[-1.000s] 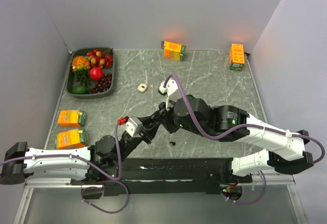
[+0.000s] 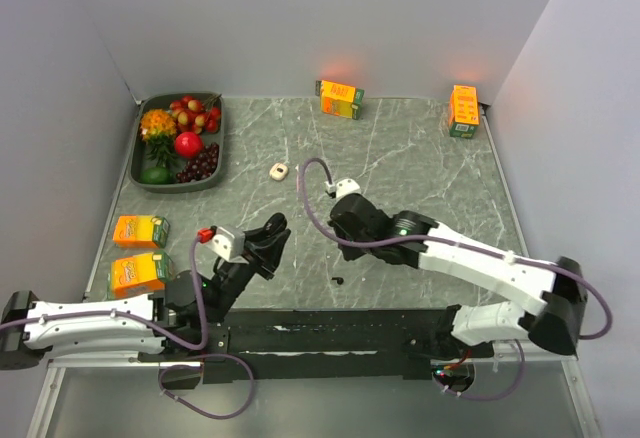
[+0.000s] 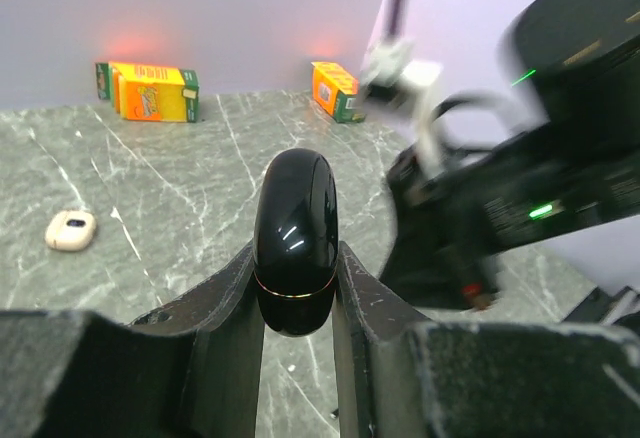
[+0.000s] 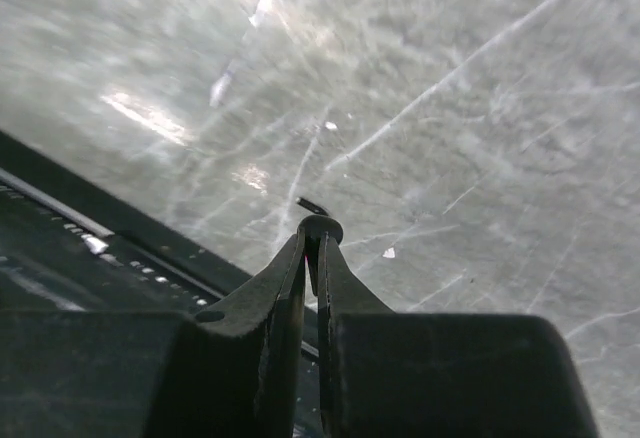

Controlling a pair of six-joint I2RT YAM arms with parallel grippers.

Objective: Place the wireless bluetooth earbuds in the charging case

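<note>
In the left wrist view a glossy black charging case (image 3: 295,223) stands upright between my shut left gripper's fingertips (image 3: 295,308); from above, that gripper (image 2: 270,243) is at lower centre. My right gripper (image 2: 345,243) is apart from it, to the right. In the right wrist view its fingertips (image 4: 315,253) are shut on a small black earbud (image 4: 321,226), pointing down over the table. A small dark piece (image 2: 338,280) lies on the table near the front edge.
A cream object (image 2: 279,171) lies mid-table. A fruit tray (image 2: 150,184) is at back left. Orange boxes (image 2: 140,273) stand at left, back centre and back right (image 2: 463,111). The middle of the table is mostly clear.
My two grippers were together at the centre; now they are apart, the left moved left and down with the case, the right shifted slightly rightward.
</note>
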